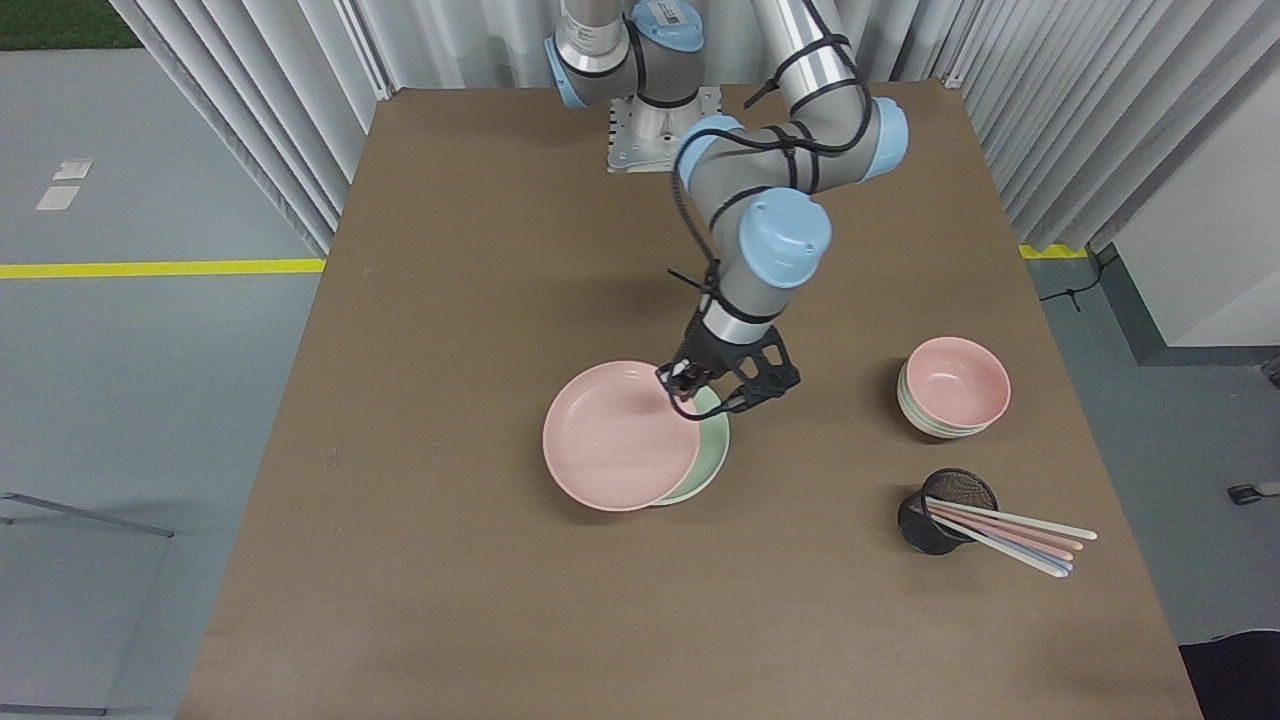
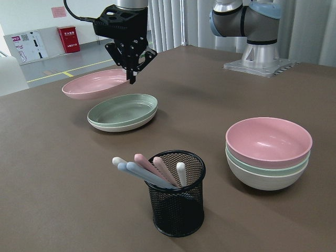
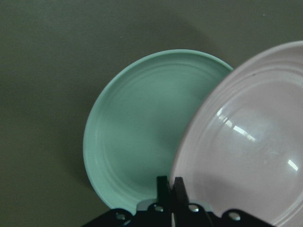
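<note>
My gripper (image 2: 131,77) is shut on the right rim of a pink plate (image 1: 618,438), holding it raised in the air, as the left view shows. Below and partly to the right of it lies a green plate (image 2: 122,109) stacked on a white one on the table. In the wrist view the fingertips (image 3: 163,187) pinch the pink rim (image 3: 241,142), with the green plate (image 3: 132,127) underneath, partly covered by the pink one.
A bowl stack with pink on top (image 1: 956,382) stands at the right. Nearer stands a black mesh cup (image 2: 177,210) of pastel chopsticks. The robot base sits at the back; the table's left and front are clear.
</note>
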